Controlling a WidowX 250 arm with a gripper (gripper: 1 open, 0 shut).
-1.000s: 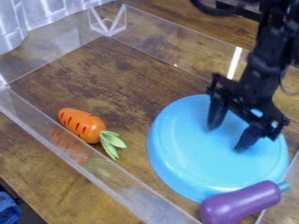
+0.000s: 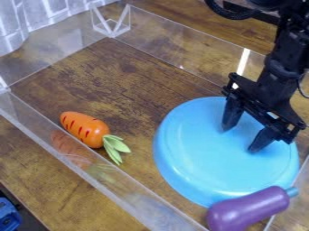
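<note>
A large blue disc, perhaps an upturned bowl or lid (image 2: 211, 162), lies on the right of the wooden floor inside a clear-walled box. My black gripper (image 2: 251, 126) comes in from the upper right, its fingers resting on or just over the upper part of the disc, spread apart with nothing visible between them. An orange toy carrot (image 2: 82, 128) with green leaves lies at the left. A purple toy eggplant (image 2: 241, 213) lies at the lower right, against the disc's near edge.
Clear plastic walls (image 2: 97, 189) enclose the area. The wooden floor at the upper middle (image 2: 133, 77) is free. A blue object (image 2: 6, 217) sits outside the wall at the lower left.
The gripper has shifted only slightly at the upper right and now shows sharper than about a second ago. The disc, carrot and eggplant look nearly unchanged.
</note>
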